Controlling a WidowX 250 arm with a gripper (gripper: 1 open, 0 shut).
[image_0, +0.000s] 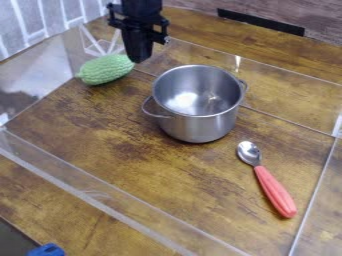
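Observation:
My gripper (138, 50) is raised at the top of the view, over the back left of the table; it appears shut, with nothing seen between its fingers. Below it and to the left lies a green oblong vegetable-like object (104, 69). A steel pot (197, 125) with two handles stands in the middle, empty as far as shows. A spoon with a red handle (274, 190) lies at the right front.
The wooden table (120, 180) is otherwise clear at the front and back right. Clear walls or panels border the left and front. A blue object (47, 249) sits at the bottom left corner.

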